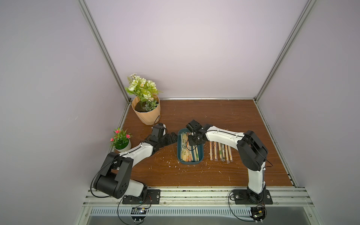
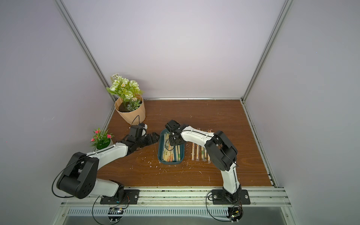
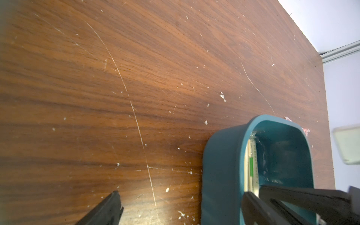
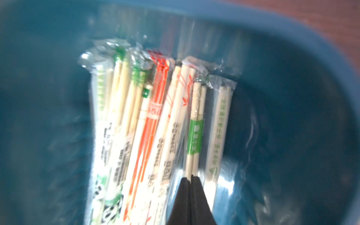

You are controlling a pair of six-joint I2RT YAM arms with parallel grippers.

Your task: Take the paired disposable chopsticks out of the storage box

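A teal storage box [image 1: 190, 162] holds wrapped chopstick pairs [image 4: 153, 123] with green, red and white prints, packed side by side. My right gripper is over the box's inside, its fingers shut with nothing seen between them, tips near the green-banded pair. My left gripper stands open just left of the box, with bare table and the box's left wall seen between its fingers. Several more wrapped pairs [image 1: 221, 151] lie in a row on the table right of the box, partly hidden by my right arm.
A large potted white flower [image 1: 145, 112] stands at the back left, and a small potted pink flower [image 1: 121, 142] at the left edge. The back right of the wooden table [image 1: 225, 112] is clear; small scraps lie near the front.
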